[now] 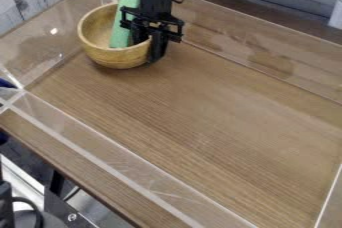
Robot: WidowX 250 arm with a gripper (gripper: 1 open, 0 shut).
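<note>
My black gripper (151,24) reaches down from the top of the view over the right side of a light wooden bowl (96,41). A green object (123,21) stands inside the bowl, just left of the gripper and partly behind it. The fingers are dark and overlap the bowl and the green object, so I cannot tell how the fingers stand or whether anything is between them.
The wooden table (214,132) is clear across the middle and right. Black cables lie at the lower left edge, and a whitewashed wood-plank wall shows at the far top left.
</note>
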